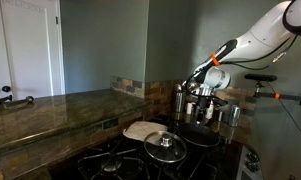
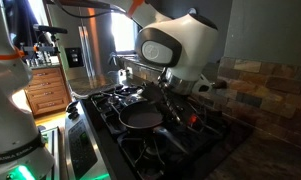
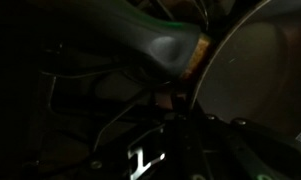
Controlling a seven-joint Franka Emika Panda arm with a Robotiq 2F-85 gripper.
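A dark frying pan point(image 1: 199, 134) rests at the right side of the stove in exterior view 1; in exterior view 2 the pan point(image 2: 142, 115) shows as a round dark bowl. In the wrist view the pan's curved inside point(image 3: 255, 70) fills the right, and its thick dark handle point(image 3: 140, 35) lies at upper left. The pan's thin rim runs down between the fingertips of my gripper, which is shut on it. The wrist picture is dark, so the exact contact is hard to see.
A glass lid point(image 1: 166, 148) with a knob lies on the stove left of the pan. A pale cloth or board point(image 1: 144, 130) sits behind it. Bottles point(image 1: 235, 115) line the back right. The long counter point(image 1: 60, 113) at left is clear.
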